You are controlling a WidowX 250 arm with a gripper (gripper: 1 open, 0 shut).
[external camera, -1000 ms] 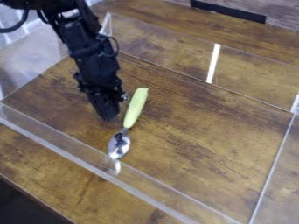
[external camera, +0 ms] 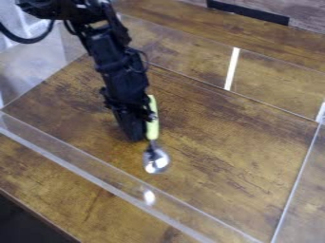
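Note:
My black gripper is low over the wooden floor inside the clear-walled enclosure, its fingertips right against a light green handle of a spoon-like utensil. The utensil's metal head points toward the front, with a dark neck between it and the handle. The gripper looks shut, though the fingertips are dark and partly blurred; I cannot tell whether anything is between them.
Clear plastic walls border the work area on the sides, front and back. Bare wood fills the right half. A white strip and a dark bar lie beyond, at the back.
The utensil has shifted to the right and turned, its head moving from lower middle-left to further right. My gripper has moved slightly right and down along with it.

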